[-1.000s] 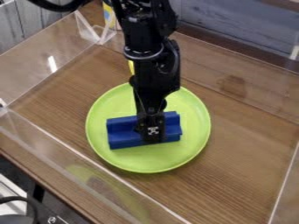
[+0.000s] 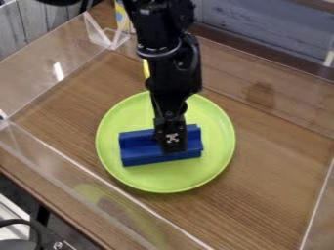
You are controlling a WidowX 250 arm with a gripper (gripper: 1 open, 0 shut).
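Note:
A blue rectangular block (image 2: 139, 153) lies on a bright green plate (image 2: 209, 168) in the middle of the table. My black gripper (image 2: 170, 132) points down from above over the block, its tip at the block's upper middle and hiding part of it. The dark fingers are hard to separate in this view, but they stand open; whether they touch the block is unclear.
A yellow object (image 2: 146, 68) sits behind the arm, partly hidden, and another (image 2: 121, 15) is at the back left. Bare wooden table (image 2: 268, 146) is clear to the right. Clear panels edge the left side, and a cable lies at the lower left.
My gripper has lifted slightly from where it was over the block. The block and plate have stayed in place.

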